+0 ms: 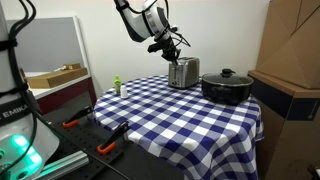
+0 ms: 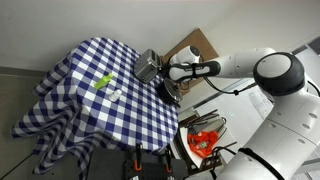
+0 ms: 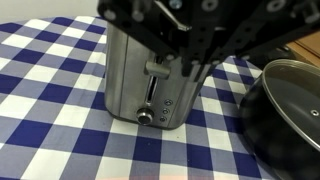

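A silver toaster (image 1: 183,74) stands upright at the back of the checkered table. Its narrow end with a lever (image 3: 157,69), a dial (image 3: 145,117) and small buttons faces the wrist view. My gripper is shut, pointing down by the toaster's top beside the lever, and nothing shows between its fingers. From exterior view 1 the gripper (image 1: 174,60) hangs at the toaster's upper edge. Whether its tips touch the toaster or the lever, I cannot tell.
A black lidded pot (image 1: 227,87) sits right of the toaster. A green bottle (image 1: 117,83) and a small white item (image 1: 124,91) stand toward the left. The middle of the checkered tablecloth (image 1: 170,118) is clear. Stacked cardboard boxes stand at right.
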